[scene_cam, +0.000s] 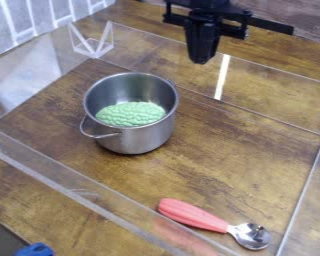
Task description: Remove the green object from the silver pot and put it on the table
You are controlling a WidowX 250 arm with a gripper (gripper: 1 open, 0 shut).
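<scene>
The silver pot (136, 138) stands upright on the wooden table, left of the middle, with a wire handle at its lower left side. Inside it lies the green object (131, 113), a pale, bumpy piece resting at the bottom. My gripper (200, 52) is up at the top of the view, behind and to the right of the pot and clear of it. It looks dark and small here, and its fingers cannot be told apart. Nothing green shows at it.
A spoon with a pink handle (192, 214) lies near the front right. Clear plastic walls (89, 190) border the table on the left and front. Bare wood spreads right of the pot. A blue object (35, 249) sits at the bottom left corner.
</scene>
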